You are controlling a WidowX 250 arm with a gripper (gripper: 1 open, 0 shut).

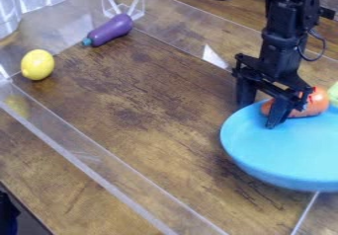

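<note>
My black gripper [272, 93] is low over the far edge of a blue plate [280, 155] at the right, around an orange-red object [309, 105], perhaps a tomato or carrot. The fingertips are dark and overlap, so whether they grip it cannot be told. A pale green item [331, 93] shows behind it at the right edge.
A purple eggplant [109, 32] lies at the back left and a yellow lemon [38, 64] at the left. The middle of the wooden table [126, 111] is clear, with transparent strips along its left and lower parts.
</note>
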